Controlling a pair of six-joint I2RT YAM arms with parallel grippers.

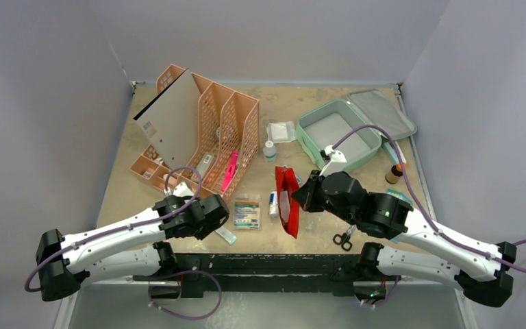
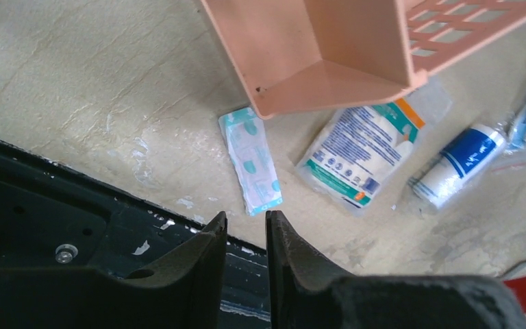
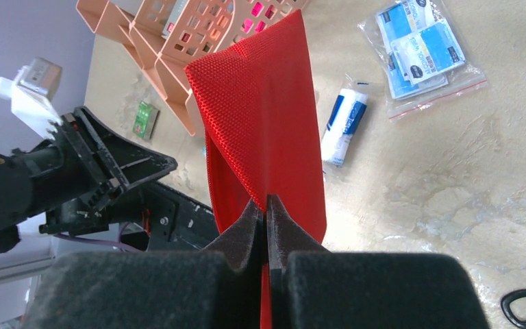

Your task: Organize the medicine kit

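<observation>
In the right wrist view a red pouch [image 3: 274, 116] stands up from my right gripper, whose fingers are shut on its edge. From above, the pouch [image 1: 287, 199] hangs over the middle of the table. My left gripper is part open, nothing between its fingers, above the table's front edge. Just beyond its tips lies a pale flat packet [image 2: 252, 161]. Right of that are a bagged pack [image 2: 363, 151] and a white-blue roll [image 2: 459, 164]. The peach organizer [image 1: 212, 130] stands at the back left, with a pink item [image 1: 230, 170] inside.
An open green case [image 1: 339, 130] sits at the back right, empty inside. A small white bottle [image 1: 269, 151], a gauze packet [image 1: 281, 131], a brown bottle [image 1: 394, 174] and scissors [image 1: 343, 238] lie around. A bag of blue packets [image 3: 421, 48] rests near the roll.
</observation>
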